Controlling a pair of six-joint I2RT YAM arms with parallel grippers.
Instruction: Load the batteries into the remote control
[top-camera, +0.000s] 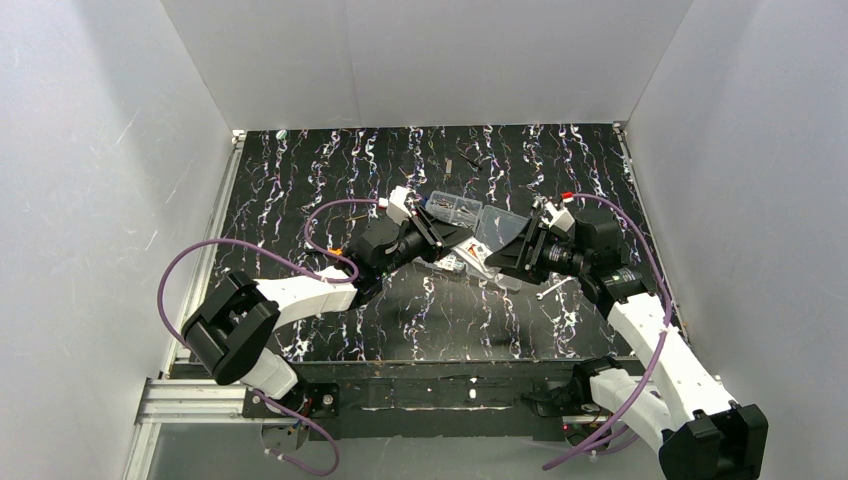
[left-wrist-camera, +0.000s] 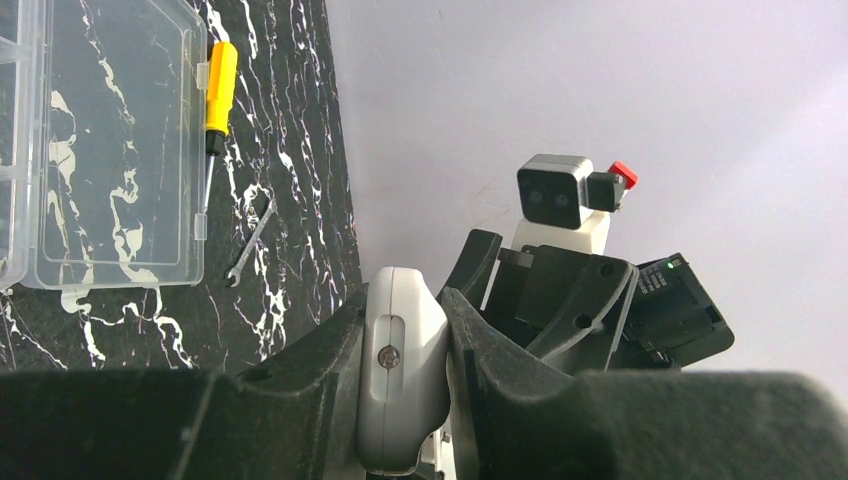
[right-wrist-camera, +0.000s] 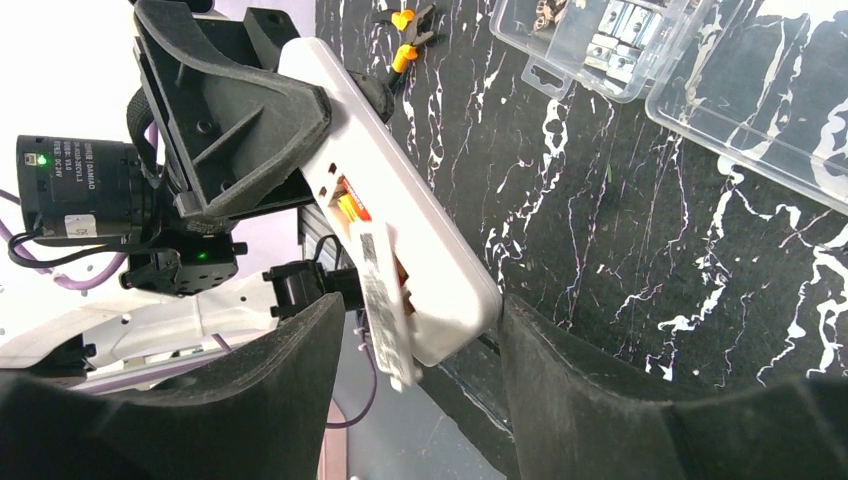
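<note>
A white remote control (right-wrist-camera: 400, 190) is held in the air over the table. My left gripper is shut on its far end, with a screw showing between the fingers. In the right wrist view the compartment is exposed, with orange and yellow battery (right-wrist-camera: 352, 205) surfaces partly visible inside. A white cover with a grey label (right-wrist-camera: 380, 290) lies obliquely over the compartment, its lower end sticking out. My right gripper stands part open at the remote's near end, its fingers apart on either side of the cover and that end. Whether they touch is unclear.
Below lies a clear compartment box (right-wrist-camera: 625, 50) with its transparent lid (left-wrist-camera: 120, 150) open. A yellow screwdriver (left-wrist-camera: 219, 95) and a wrench (left-wrist-camera: 250, 242) rest beside the lid. Orange-handled pliers (right-wrist-camera: 404, 55) lie farther off. Bare table surrounds them.
</note>
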